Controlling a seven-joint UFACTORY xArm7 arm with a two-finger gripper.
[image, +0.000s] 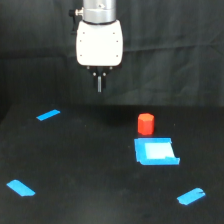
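A red block (146, 125) stands on the black table, right of centre. Just in front of it lies a white rectangle (158, 151) framed in blue tape. My gripper (99, 88) hangs at the top, left of the block and higher in the view, below the arm's white end (100, 45). Its fingers are dark and small against the black backdrop, so whether they are open or shut is unclear. No object is seen hanging from them.
Blue tape strips mark the table: one at the back left (48, 115), one at the front left (20, 188), one at the front right (191, 196). Between them the middle and left of the table are bare.
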